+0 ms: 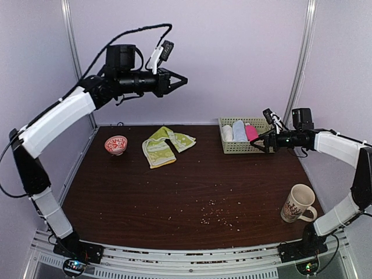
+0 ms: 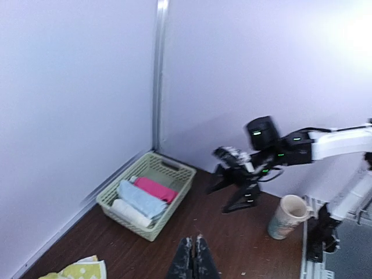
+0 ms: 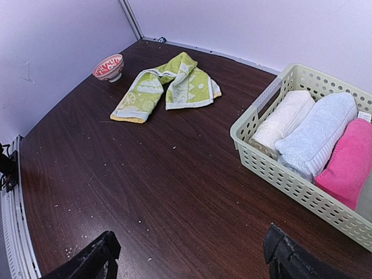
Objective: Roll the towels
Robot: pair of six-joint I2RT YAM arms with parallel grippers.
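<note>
The green-yellow towel (image 1: 158,152) lies crumpled and bent at the back left of the table, with a gap between its two arms. My left gripper (image 1: 183,79) is raised high above the table and well clear of it. In the left wrist view its fingers (image 2: 185,258) are together, with nothing between them, and only a corner of the towel (image 2: 81,271) shows at the bottom left. Over by the basket, my right gripper is open and empty. Rolled white (image 3: 285,119), light blue (image 3: 322,131) and pink (image 3: 351,160) towels rest in the basket (image 3: 290,189).
A red patterned bowl (image 1: 116,145) stands left of the towel. The mug (image 1: 298,203) is at the front right. Small white crumbs (image 1: 212,216) are scattered on the front middle of the table (image 1: 139,209). Much of the middle is free.
</note>
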